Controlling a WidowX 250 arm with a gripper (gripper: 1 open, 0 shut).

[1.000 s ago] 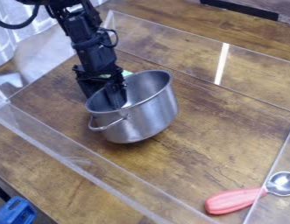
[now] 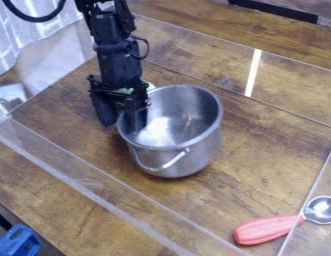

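Observation:
A steel pot (image 2: 184, 140) with a wire handle stands near the middle of the wooden table. The black arm reaches down from the top left, and its gripper (image 2: 121, 105) is at the pot's left rim. Whether its fingers are closed on the rim cannot be made out. Part of a small green item shows behind the gripper, mostly hidden.
A red-handled scoop (image 2: 267, 228) lies at the front right. Clear plastic barriers border the wooden table (image 2: 261, 120). A blue object (image 2: 16, 243) is at the lower left corner. The right and back of the table are otherwise clear.
The pot has shifted a little right and turned, its handle now more to the front and its body apparently less tilted. The gripper has moved slightly right and down.

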